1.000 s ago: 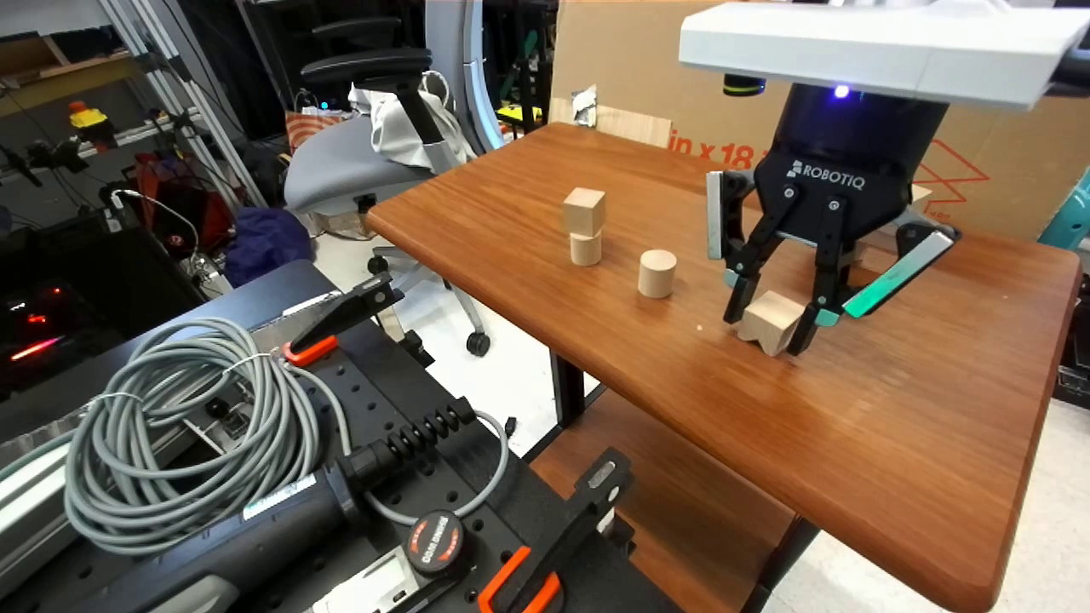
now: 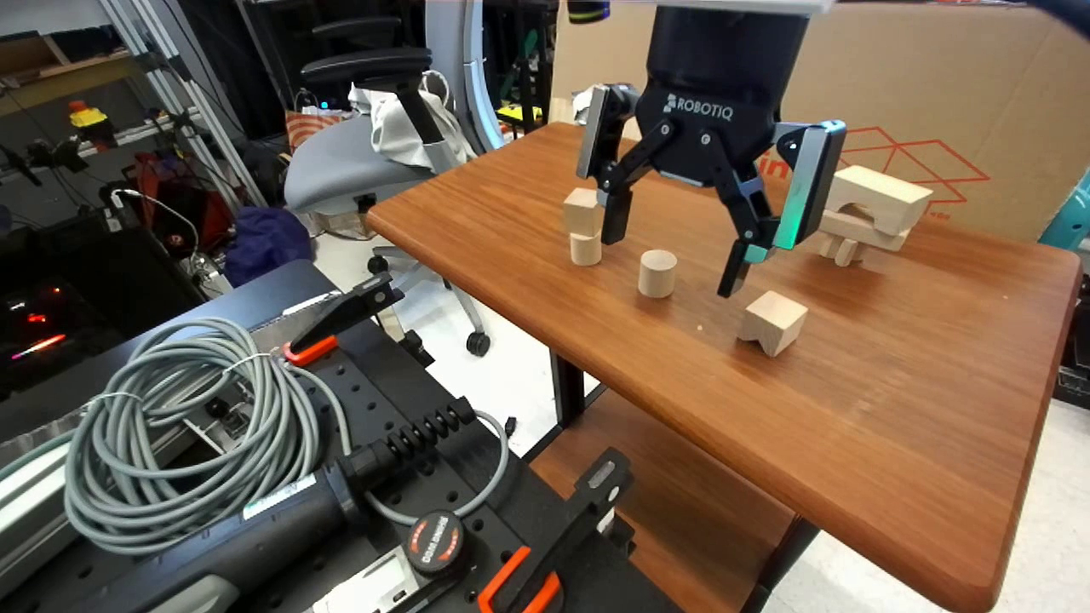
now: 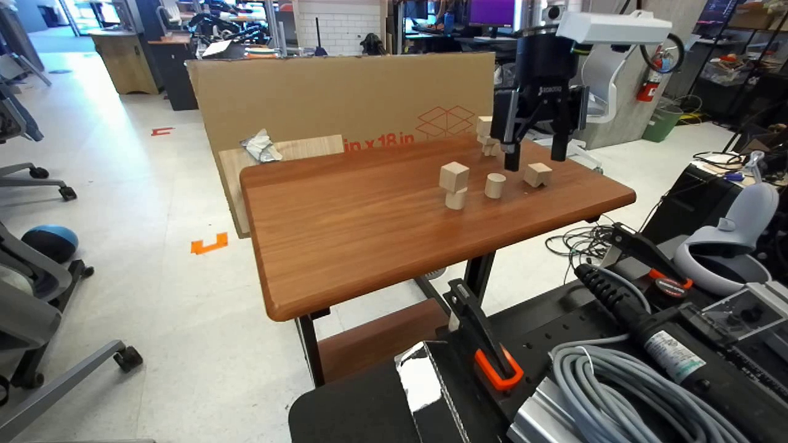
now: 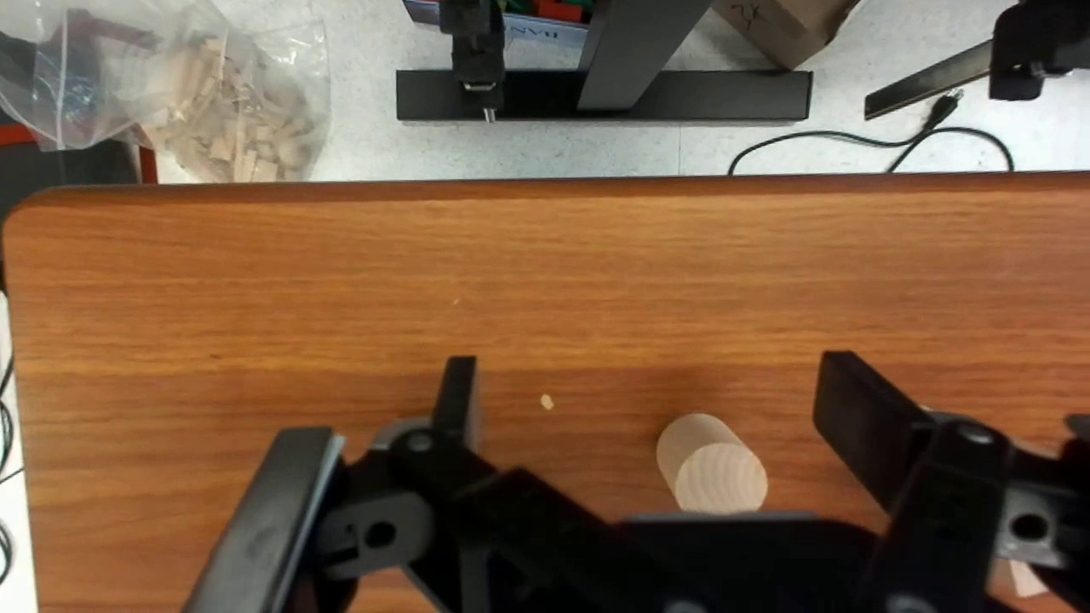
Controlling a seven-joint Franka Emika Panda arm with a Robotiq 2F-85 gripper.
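Note:
My gripper [image 2: 669,255] hangs open above the wooden table, its fingers wide apart and nothing held between them. In the wrist view a pale wooden cylinder [image 4: 721,478] shows below and between the fingers, apart from both. To one side, a notched wooden block [image 2: 773,322] rests on the table. On the other side a wooden cube [image 3: 454,176] sits on top of a short cylinder [image 3: 455,199]. Behind the gripper stands a stack with an arched block [image 2: 880,196] on top; its lower pieces are partly hard to make out.
The wooden table [image 3: 347,229] has a wide bare stretch on the left in exterior view 2. A cardboard sheet [image 3: 332,96] stands along its back edge. A bag of wooden blocks [image 4: 240,117] lies off the table.
In exterior view 1 my gripper has moved up and left, away from the notched block, to above the lone cylinder. Its fingers are spread wider. The blocks stand where they were.

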